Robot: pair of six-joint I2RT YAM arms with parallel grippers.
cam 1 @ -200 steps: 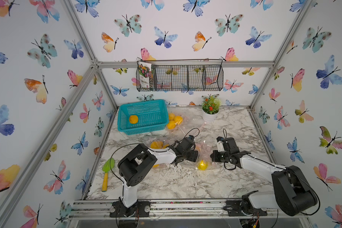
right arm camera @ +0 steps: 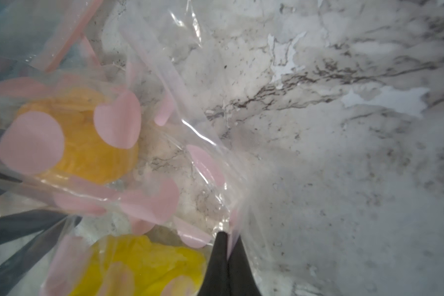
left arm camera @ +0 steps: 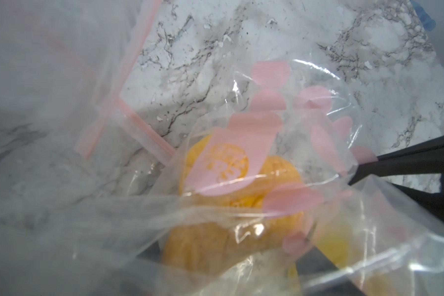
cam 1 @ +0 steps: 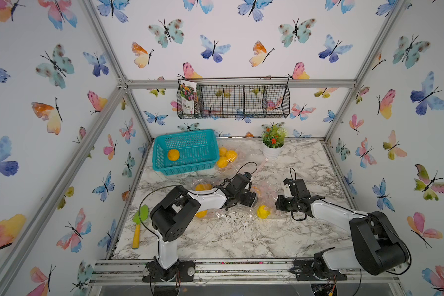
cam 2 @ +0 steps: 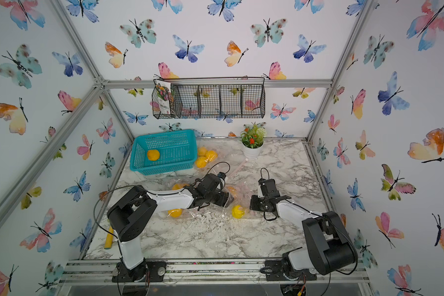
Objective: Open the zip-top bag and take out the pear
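Note:
A clear zip top bag with pink spots (left arm camera: 271, 74) lies between my grippers, holding an orange-yellow fruit (right arm camera: 83, 138) and a bright yellow one (right arm camera: 138, 268). My right gripper is shut on the bag's edge, the film pinched at its tips. My left gripper (cam 1: 253, 199) reaches in from the left. Through the film in the left wrist view, its dark fingers (left arm camera: 323, 271) stand apart, with orange-yellow fruit (left arm camera: 207, 246) in front of and between them; contact is unclear.
More bagged fruit (cam 1: 202, 187) lies under the left arm, and another bag of fruit (cam 1: 227, 157) sits beside the teal basket (cam 1: 185, 170). A potted plant (cam 1: 272, 149) stands at the back. A green-headed tool (cam 1: 136, 234) lies front left. The front centre is clear.
The right gripper shifted slightly right and back. The yellow fruit moved only slightly.

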